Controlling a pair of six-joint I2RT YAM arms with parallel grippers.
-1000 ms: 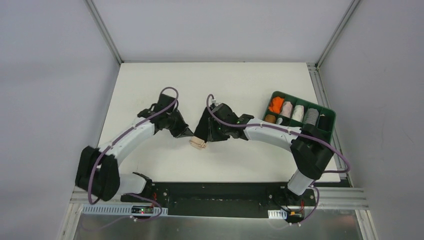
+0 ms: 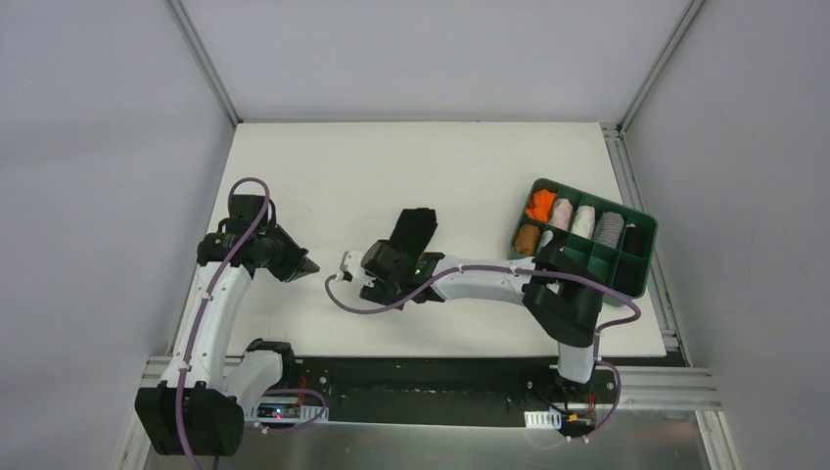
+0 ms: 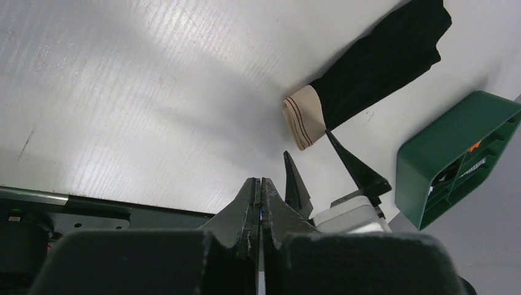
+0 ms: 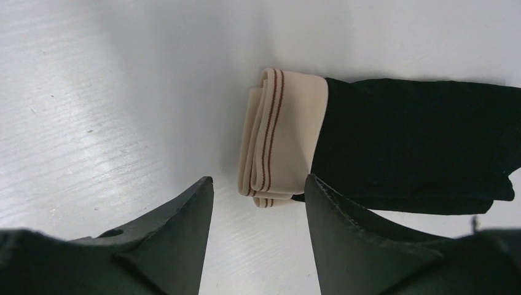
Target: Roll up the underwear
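Folded into a narrow strip, the black underwear [image 2: 415, 227] lies mid-table, partly covered by my right arm. Its beige waistband [image 4: 289, 135] with dark red stripes forms the end closest to the right gripper. That gripper is open, one finger on each side of the waistband's corner, with the right-hand fingertip at the corner's edge; whether they touch, I cannot tell. Over bare table to the left, my left gripper is shut with nothing visible between its fingers, well apart from the underwear.
At the right stands a green divided box [image 2: 638, 208] holding several rolled cloth pieces, with the right arm reaching past its front corner. The table [image 2: 323, 166] is clear at the back and left.
My left gripper has drawn back leftward from the underwear. The right gripper has moved left and toward the table's front, now over the waistband end.
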